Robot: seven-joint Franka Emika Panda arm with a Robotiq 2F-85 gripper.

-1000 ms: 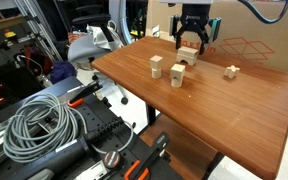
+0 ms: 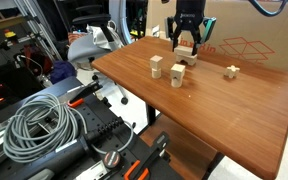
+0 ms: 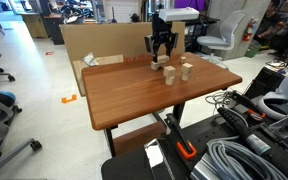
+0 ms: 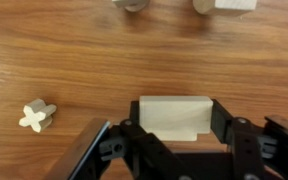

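Observation:
In the wrist view a pale block [image 4: 174, 114] sits between the fingers of my gripper, which is shut on it. Seen from exterior view 1, my gripper [image 2: 187, 46] is low over the far part of the table, and a pale block [image 2: 189, 60] shows just under it. Whether the held block touches that lower one cannot be told. Two more pale blocks, one on the left [image 2: 156, 66] and one nearer [image 2: 177, 76], stand upright on the wood. A small cross-shaped piece [image 4: 37, 115] lies apart from the gripper.
The wooden table [image 2: 229, 115] is bare across its right and near parts. Behind it rises a cardboard-coloured panel [image 2: 246, 35]. Coiled grey cable [image 2: 39, 130] and dark equipment lie in front of the table's near left edge.
My gripper and the block in it have shifted slightly in exterior view 1. The standing blocks and the cross-shaped piece keep their places.

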